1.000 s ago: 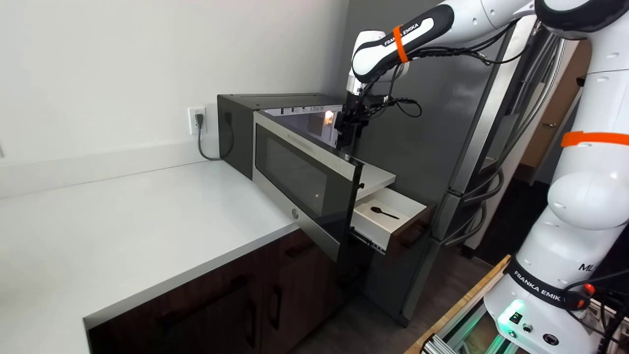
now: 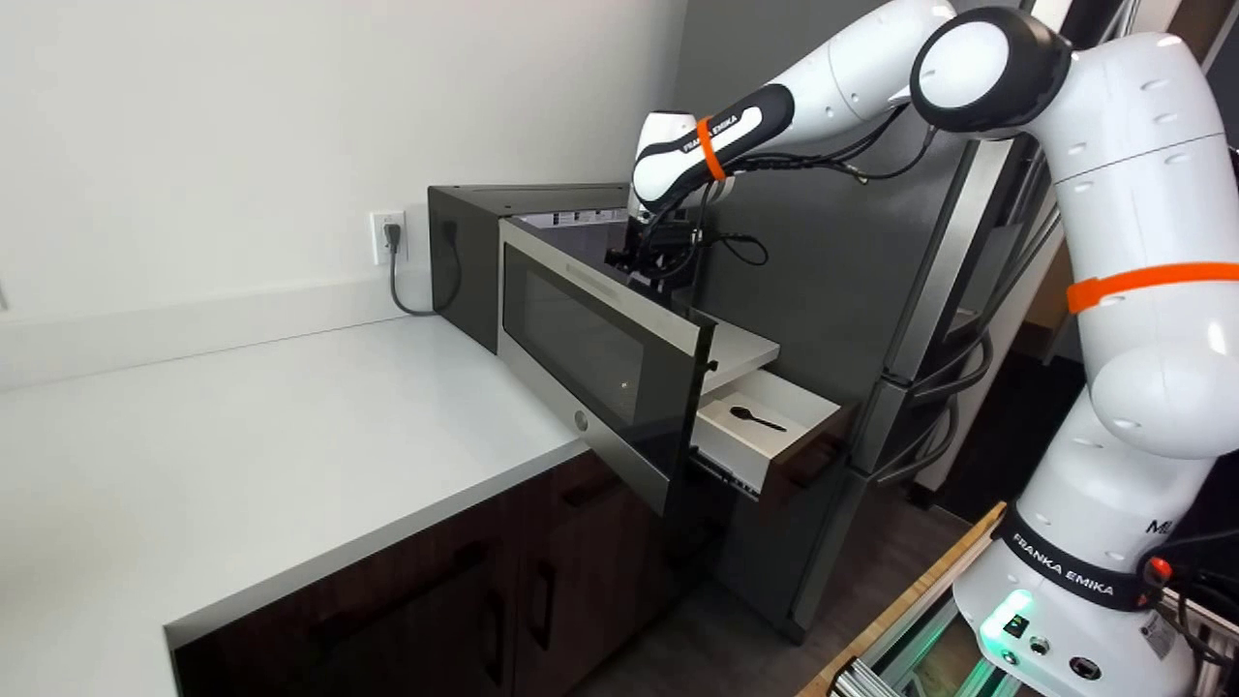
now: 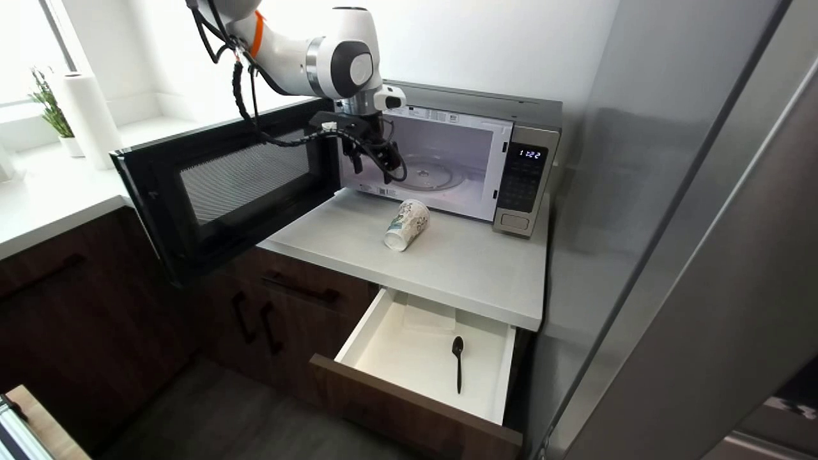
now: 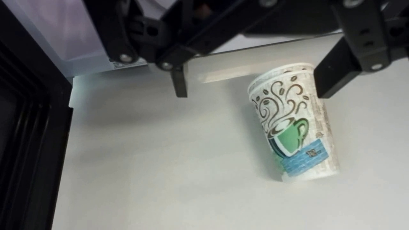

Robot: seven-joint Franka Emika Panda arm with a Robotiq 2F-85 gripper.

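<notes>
A patterned paper cup (image 3: pixel 407 225) lies on its side on the white counter in front of the microwave (image 3: pixel 529 172). In the wrist view the cup (image 4: pixel 293 122), with its green mug print, sits toward the right, its rim end nearest the right-hand finger pad (image 4: pixel 335 72). My gripper is open, its fingers wide apart and nothing held between them. From exterior view 2, the gripper (image 3: pixel 373 165) hangs above the counter, up and left of the cup, just in front of the microwave opening. Exterior view 1 has the cup hidden behind the microwave door.
The microwave door (image 3: pixel 153 207) stands wide open on the left, close to the arm. Below the counter, a drawer (image 3: pixel 368 322) is pulled out with a black spoon (image 3: pixel 458 352) inside. A fridge (image 3: pixel 636 230) walls off the right side. The counter right of the cup is clear.
In exterior view 1 the arm has moved left and lower, bringing the gripper down behind the open microwave door. The door, drawer and spoon have stayed put.
</notes>
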